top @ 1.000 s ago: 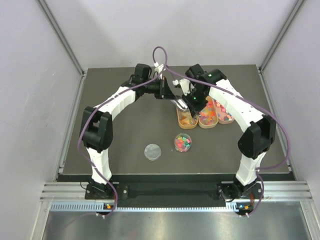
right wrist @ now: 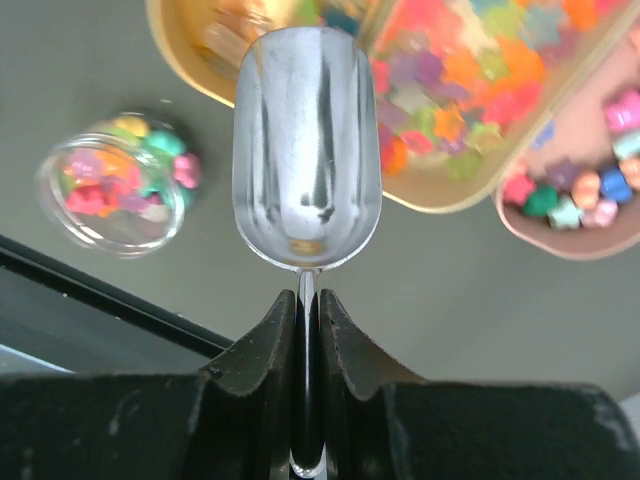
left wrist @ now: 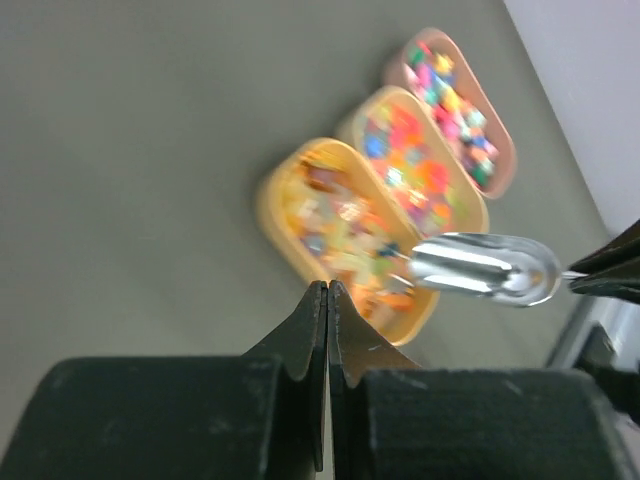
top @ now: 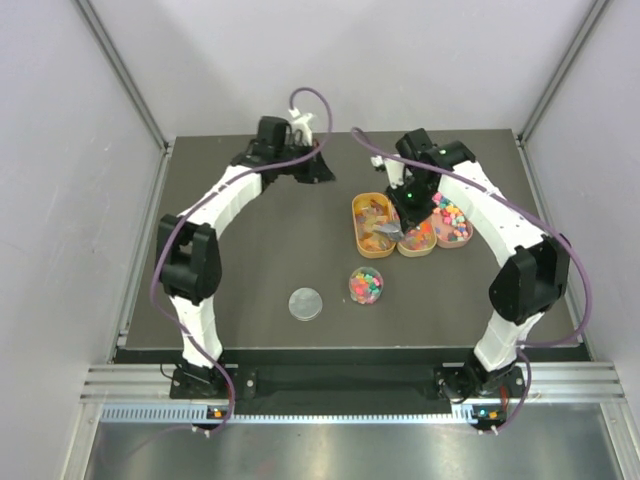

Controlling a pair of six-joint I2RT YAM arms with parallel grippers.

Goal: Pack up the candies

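Observation:
My right gripper is shut on the handle of a steel scoop (right wrist: pixel 305 150), whose bowl hangs over the candy containers. My left gripper is shut with nothing between its fingers, up and left of them. An orange container (top: pixel 362 240) holds popsicle-shaped pieces; beside it are a paler container (left wrist: pixel 470 210) of colourful candies and a pink container (left wrist: pixel 500 160) of small pieces. A round clear jar (right wrist: pixel 70 220) of colourful candies stands in front of them.
A clear round lid (top: pixel 305 304) lies left of the jar. The grey table (top: pixel 250 270) is clear on the left and along much of the front.
My left gripper has drawn back to the left, away from the scoop. My right gripper has shifted right with the scoop, which now sits lower in the top view, over the containers.

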